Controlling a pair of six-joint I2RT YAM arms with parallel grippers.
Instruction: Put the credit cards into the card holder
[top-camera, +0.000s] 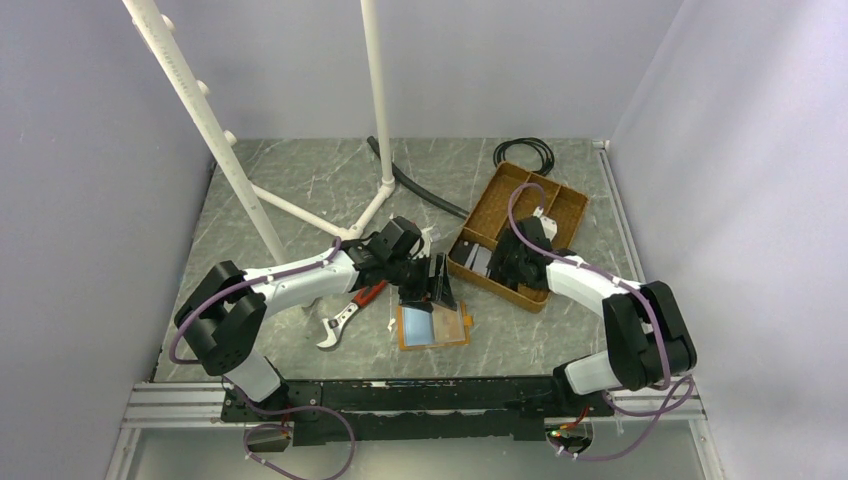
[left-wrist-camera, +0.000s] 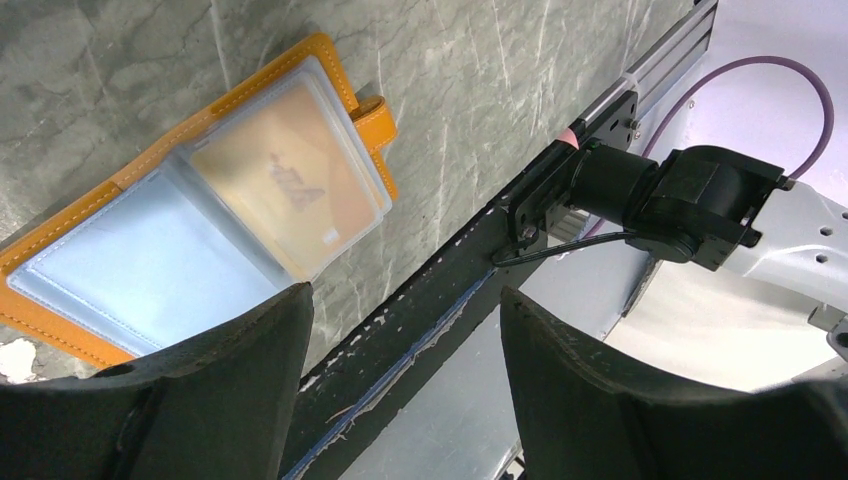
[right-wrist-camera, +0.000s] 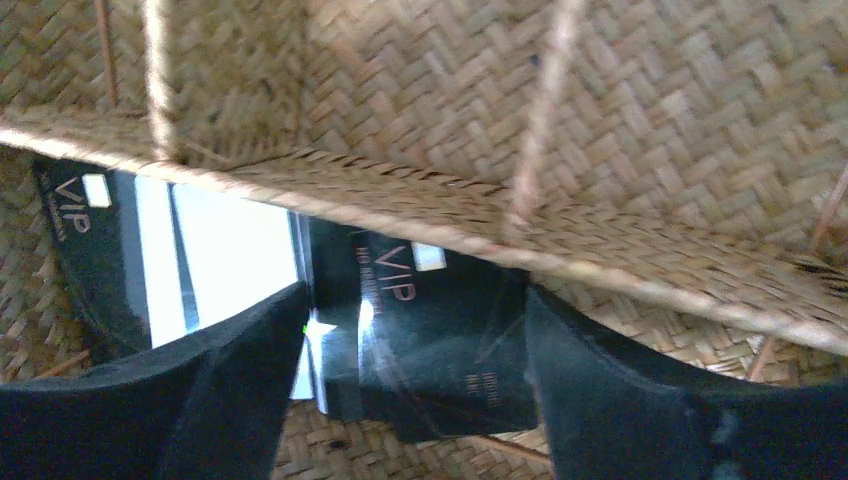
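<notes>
The orange card holder (left-wrist-camera: 130, 250) lies open on the table, its clear sleeves showing, below my left gripper (top-camera: 428, 285), which is open and empty. In the right wrist view several cards sit in a woven basket compartment: a black VIP card (right-wrist-camera: 95, 250) at left, white cards (right-wrist-camera: 230, 250) in the middle, another black VIP card (right-wrist-camera: 440, 330) at right. My right gripper is down in that compartment, fingers part open around the right-hand black cards; I cannot tell if they touch them.
The basket (top-camera: 570, 200) has other compartments behind. An adjustable wrench (top-camera: 340, 324) lies left of the holder, white pipes (top-camera: 300, 205) and a black hose stand at back left, a coiled cable (top-camera: 523, 145) behind the basket.
</notes>
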